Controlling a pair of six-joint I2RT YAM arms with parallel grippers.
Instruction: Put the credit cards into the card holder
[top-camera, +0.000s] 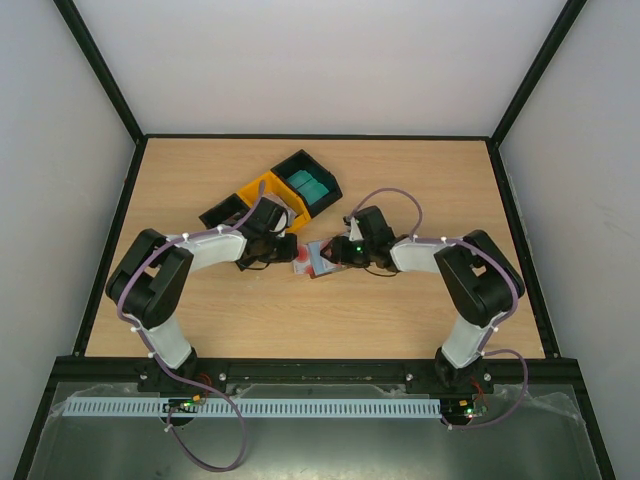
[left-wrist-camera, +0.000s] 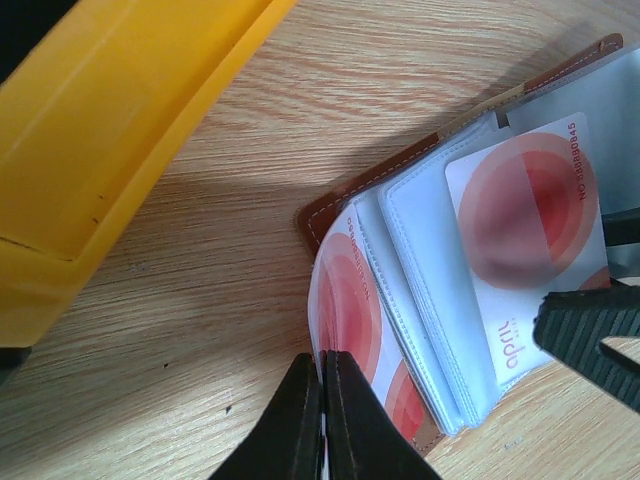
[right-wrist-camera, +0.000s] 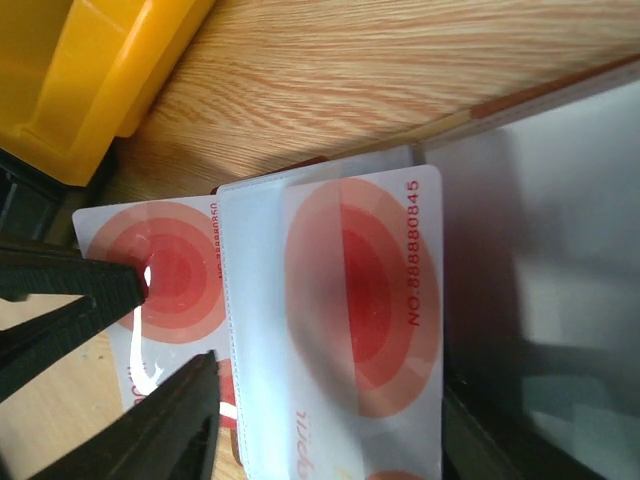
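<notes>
The open card holder (top-camera: 318, 258), brown-edged with pale sleeves, lies on the table. A red-circled card (left-wrist-camera: 355, 320) pokes out at its left side; my left gripper is shut at that card's edge, seemingly pinching it. A second red-circled card (right-wrist-camera: 360, 290) lies over the holder's middle sleeves. My right gripper is around this card, its blurred fingers at either side, part open; whether it touches the card I cannot tell.
A yellow bin (top-camera: 255, 191) and a black bin (top-camera: 326, 195) with teal items stand behind the holder, near my left gripper. Bare wood (top-camera: 300, 320) is free in front.
</notes>
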